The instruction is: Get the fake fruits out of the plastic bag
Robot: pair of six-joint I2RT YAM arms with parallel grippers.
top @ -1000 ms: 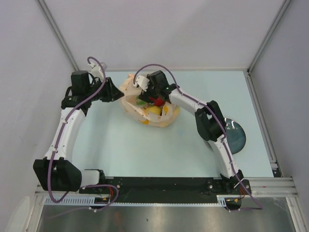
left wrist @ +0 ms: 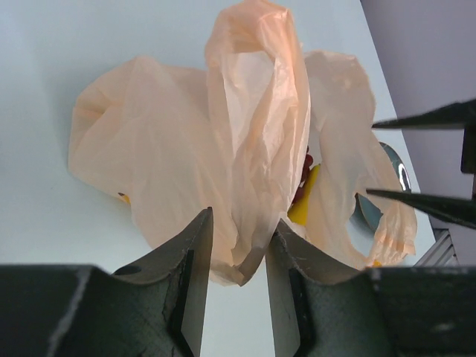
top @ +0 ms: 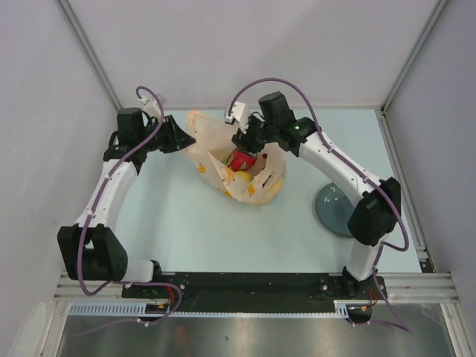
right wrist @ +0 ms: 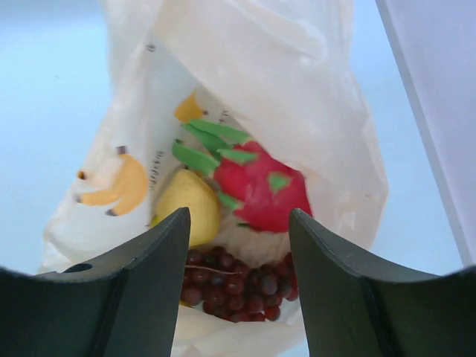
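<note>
The thin whitish plastic bag point(top: 212, 137) lies open at the back middle of the table. Inside it, the right wrist view shows a red dragon fruit point(right wrist: 264, 190) with green leaves, a yellow fruit point(right wrist: 192, 204) and dark red grapes point(right wrist: 242, 294). My left gripper is open, its fingers on either side of a gathered fold at the bag's left edge. Over the bag's mouth, my right gripper stands with its fingers apart and nothing held. The dragon fruit lies beyond the gap between those fingers.
A dark round dish point(top: 335, 210) sits at the right of the table, partly covered by the right arm. The front of the table point(top: 216, 242) is clear. Orange fruit prints point(right wrist: 123, 186) mark the bag's wall.
My right gripper has shifted right and its arm now crosses over the dish. The bag's right side has spread rightward. My left gripper has moved slightly right.
</note>
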